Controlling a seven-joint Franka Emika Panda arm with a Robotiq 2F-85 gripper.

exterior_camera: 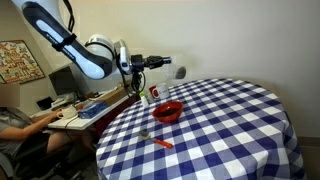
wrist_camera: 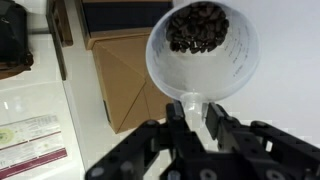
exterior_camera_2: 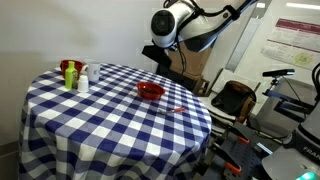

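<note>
A white cup point(wrist_camera: 225, 70) with dark beans point(wrist_camera: 197, 27) gathered at one side of its inside is in my grip. In the wrist view my gripper is shut on the cup's near edge, where a small pale part shows between the fingers. Exterior view 1 has the gripper point(exterior_camera: 166, 62) raised above the table's far end, with a grey oval, apparently part of the cup point(exterior_camera: 180, 72), just right of it. On the checkered table below stands a red bowl point(exterior_camera: 168, 112); its contents are too small to make out. The cup is hard to pick out in exterior view 2.
A red-handled utensil point(exterior_camera: 157, 141) lies near the bowl. At the table's other end are a white mug point(exterior_camera_2: 93, 72), a green bottle point(exterior_camera_2: 70, 75), a white bottle point(exterior_camera_2: 83, 86) and another red bowl point(exterior_camera_2: 68, 65). Much of the checkered tabletop point(exterior_camera: 235, 120) is clear.
</note>
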